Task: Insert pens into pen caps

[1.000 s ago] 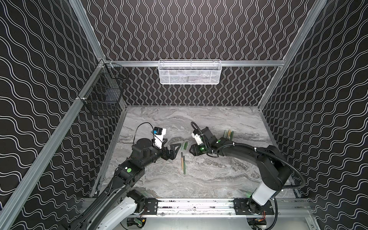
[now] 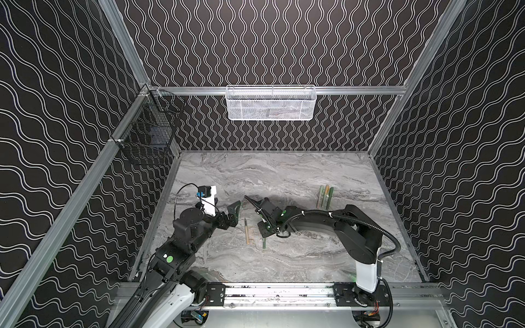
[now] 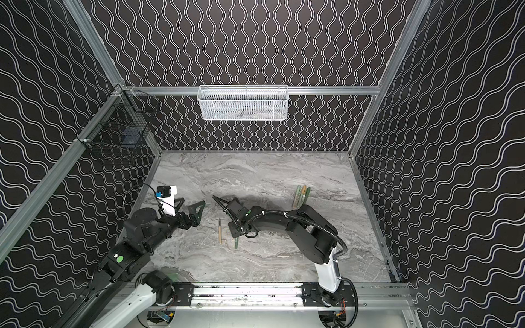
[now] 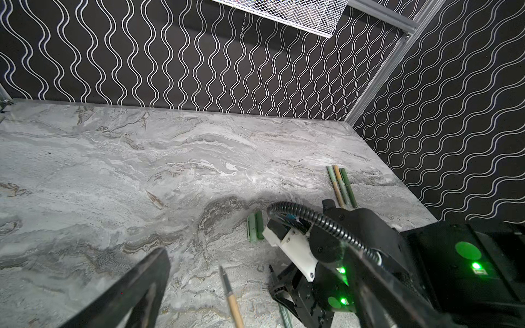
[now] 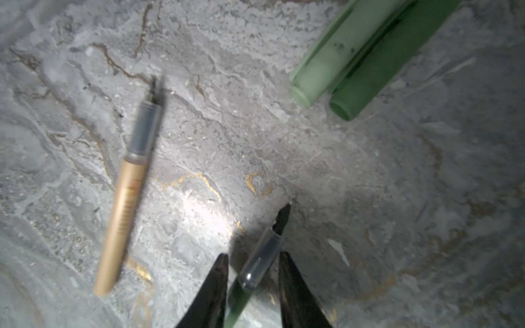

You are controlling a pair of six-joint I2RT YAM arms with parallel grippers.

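Two uncapped pens lie on the marbled table. The orange-brown pen [image 5: 121, 218] is on the left in the right wrist view, tip towards the back; the green pen [image 5: 261, 262] lies to its right. Around the green pen are the parted fingers of my right gripper, near its clear collar; I see a gap on at least the right side. Beyond its tip lie a pale green cap [image 5: 328, 68] and a dark green cap [image 5: 377, 68], side by side. My left gripper hangs open and empty, left of the pens.
Several capped pens [image 4: 340, 186] lie in a row at the back right. A white mesh basket [image 2: 270, 104] hangs on the back wall, a black wire basket [image 2: 153, 131] on the left. The table's back left is clear.
My right gripper has moved left and towards the front, over the green pen. The orange-brown pen has shifted left, away from the green one. The left arm has drawn back to the left.
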